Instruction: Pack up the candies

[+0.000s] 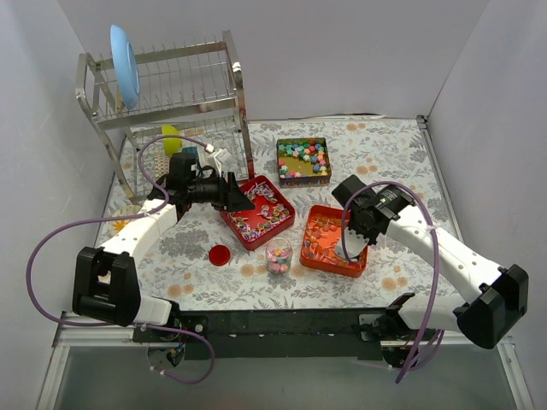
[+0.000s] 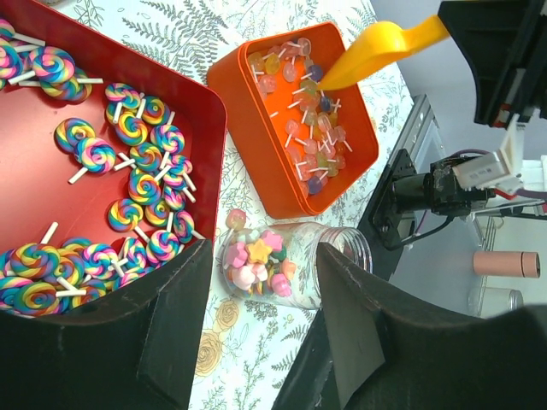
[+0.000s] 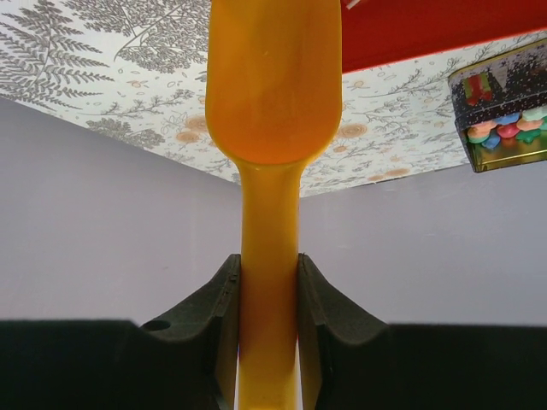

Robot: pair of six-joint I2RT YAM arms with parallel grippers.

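Observation:
Over the orange bin of small lollipops (image 2: 286,175) my right gripper grips the handle of a yellow scoop, which points down into that bin in the left wrist view. My left gripper stands open above the back left of the red bin (image 2: 51,158) of rainbow lollipops, with nothing between its fingers. A glass jar (image 1: 279,256) holding pastel candies, with a lollipop beside its base, stands between the two bins.
A tin of coloured candies (image 1: 303,158) sits at the back. A metal rack (image 1: 162,102) stands at the back left. A red lid (image 1: 220,255) lies on the cloth front left.

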